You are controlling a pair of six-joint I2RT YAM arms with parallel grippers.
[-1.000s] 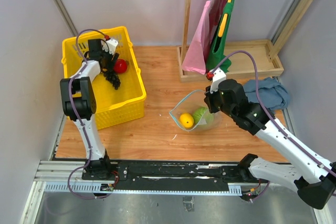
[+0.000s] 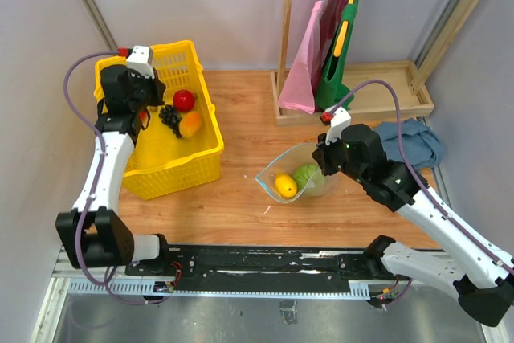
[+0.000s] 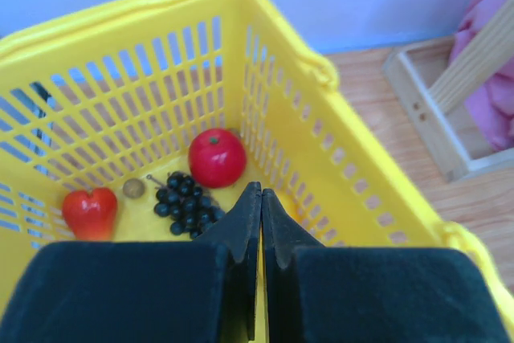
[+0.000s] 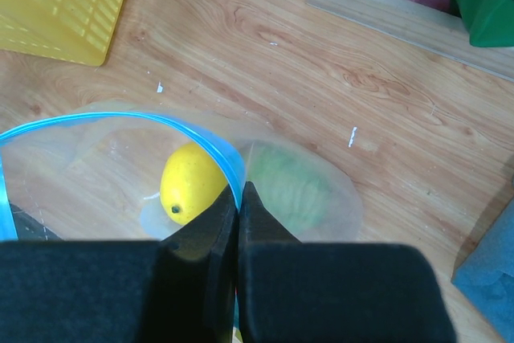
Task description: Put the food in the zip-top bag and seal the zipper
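My left gripper is shut, raised over the yellow basket (image 2: pixel 176 168), nothing visible between its fingers. Inside are a red apple (image 3: pixel 216 157), a red pepper (image 3: pixel 90 213), dark grapes (image 3: pixel 185 206), a small brown round item (image 3: pixel 133 188) and an orange fruit (image 2: pixel 191 124). My right gripper is shut at the blue-edged rim of the zip bag (image 4: pixel 96 150); the rim runs into the fingertips. The open bag holds a yellow fruit (image 4: pixel 189 182) and a pale green item (image 4: pixel 289 182).
A wooden rack (image 2: pixel 377 106) with pink (image 2: pixel 303 78) and green (image 2: pixel 337 62) bags stands at the back right. A blue cloth (image 2: pixel 409 142) lies at the right. Bare wood lies between basket and rack.
My left arm has lifted and moved toward the front over the basket, and the orange fruit has come to lie on a spot by the grapes that was bare. My right arm has moved very slightly.
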